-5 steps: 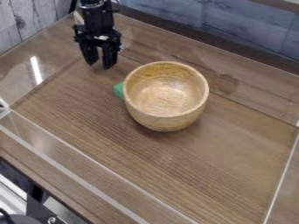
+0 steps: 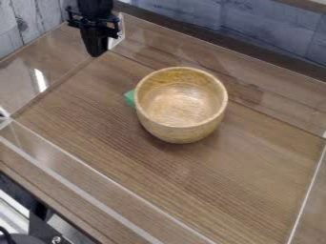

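My black gripper [image 2: 110, 34] is at the top left of the camera view, over the far left of the wooden table [image 2: 163, 186], shut, with nothing visible between its fingers. A large tan bowl [image 2: 181, 103] stands right of centre. A small green object [image 2: 130, 98] lies against the bowl's left side, partly hidden by it.
The table is mostly clear around the bowl and across the front. A grey surface [image 2: 280, 24] borders it at the top right, and pale, see-through material runs along the left edge.
My gripper has moved up and to the left, away from the bowl. The bowl and green object have not moved.
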